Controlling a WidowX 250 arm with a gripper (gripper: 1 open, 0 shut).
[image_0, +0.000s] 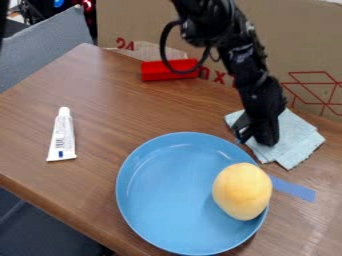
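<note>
My black gripper (257, 130) points down onto a folded pale grey-blue cloth (294, 147) at the right of the table, its fingertips at the cloth's left part; whether they are open or shut is hard to see. A blue plate (167, 200) lies at the front, with a yellow round object (242, 190) on its right side. A white toothpaste tube (62, 134) lies on the left.
A red block (168, 70) sits at the back in front of a cardboard box (307, 50). A strip of blue tape (297, 189) is right of the plate. The middle-left of the wooden table (107, 110) is clear.
</note>
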